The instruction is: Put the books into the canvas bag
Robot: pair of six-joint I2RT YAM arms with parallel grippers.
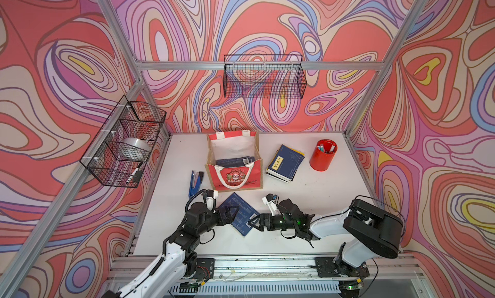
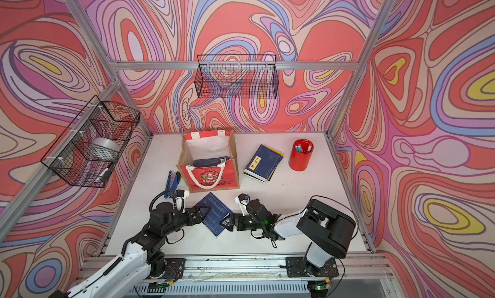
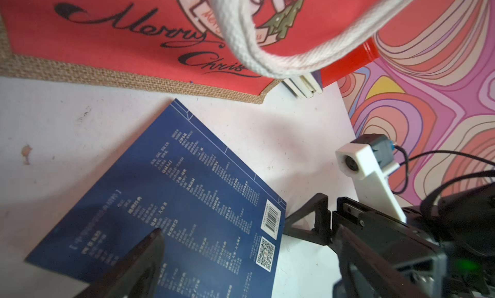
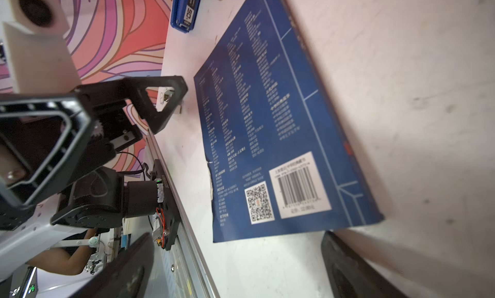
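Note:
A dark blue book [image 1: 240,207] lies flat on the table with its barcode side up, in front of the red canvas bag [image 1: 211,179]. Inside that bag, another dark book [image 1: 233,162] shows behind the front panel. More books [image 1: 286,162] are stacked to the bag's right. At the loose book's left side, my left gripper [image 1: 231,215] is open above its cover, fingers [image 3: 136,267] apart with nothing gripped. My right gripper [image 1: 256,222], likewise open and empty, stands at the barcode end; in the right wrist view its fingers [image 4: 355,269] sit just off the book's near edge.
A blue stapler [image 1: 195,183] lies left of the bag. The red pen cup [image 1: 323,155] stands at the back right. Wire baskets [image 1: 265,81] hang on the back and left. Bare table lies between the stacked books and my right arm.

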